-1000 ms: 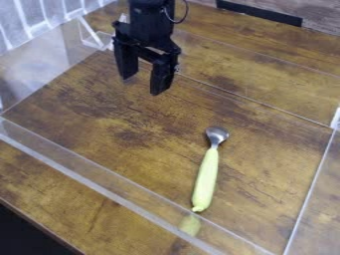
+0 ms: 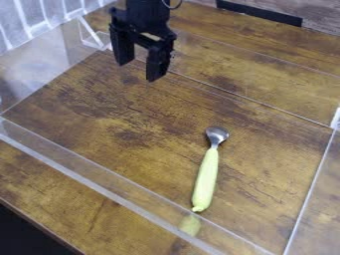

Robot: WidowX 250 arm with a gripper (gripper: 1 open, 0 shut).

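My black gripper hangs at the top centre-left of the camera view, its fingers apart, with nothing visible between them. A spoon-like utensil with a long pale yellow-green handle and a short metal head lies on the wooden surface at the lower right, well apart from the gripper, head pointing away from the viewer.
Clear plastic walls border the wooden work area. A white railed object is at the top left and a dark strip at the back. The middle of the area is clear.
My gripper has shifted slightly up and to the left over the last second. The utensil has not moved.
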